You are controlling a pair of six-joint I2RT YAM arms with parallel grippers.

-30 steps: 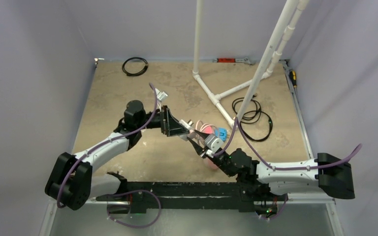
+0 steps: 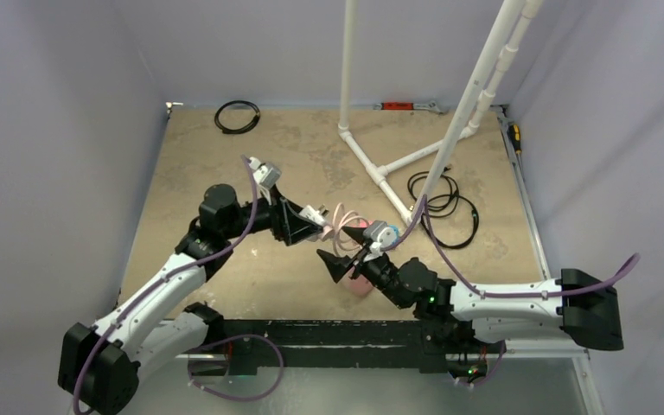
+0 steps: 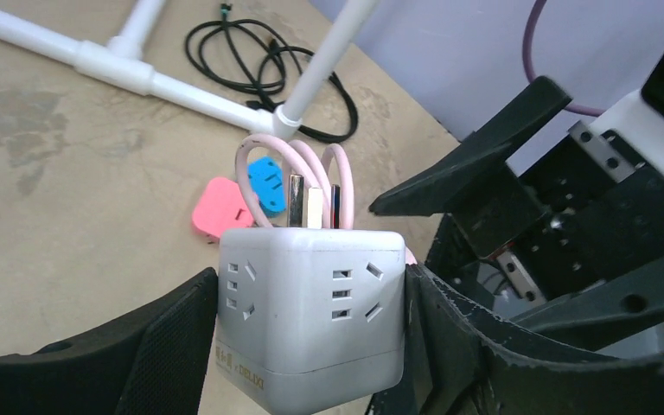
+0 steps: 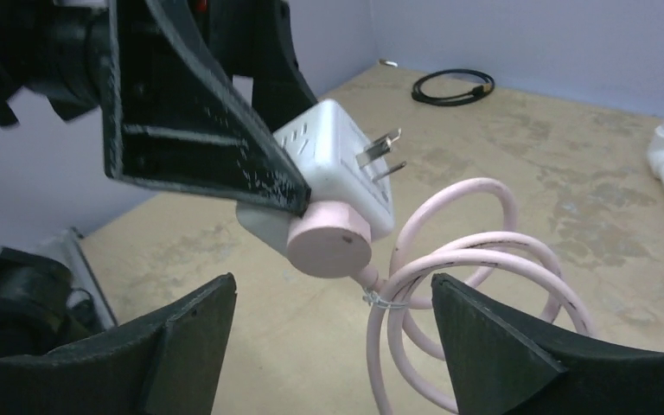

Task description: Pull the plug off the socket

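In the left wrist view, a white cube socket (image 3: 311,303) with slots on its faces and metal prongs on top is gripped between the fingers of my left gripper. A round pink plug (image 4: 333,242) sits against one face of the cube in the right wrist view. Its pink cord (image 4: 484,259) hangs in tied loops. My right gripper is open below and in front of the plug, with nothing held between its spread fingers. The cord loops lie partly beyond its right finger.
On the table are a pink block (image 3: 220,207) and a blue block (image 3: 265,183). White pipes (image 2: 367,164) rise at the back right, near a black cable (image 2: 450,207). Another coiled cable (image 2: 237,117) lies at the back left. The table's left middle is clear.
The left gripper has moved left with the cube socket and plug, away from the right gripper. The right gripper's fingers have spread from around the plug, which is now apart from them.
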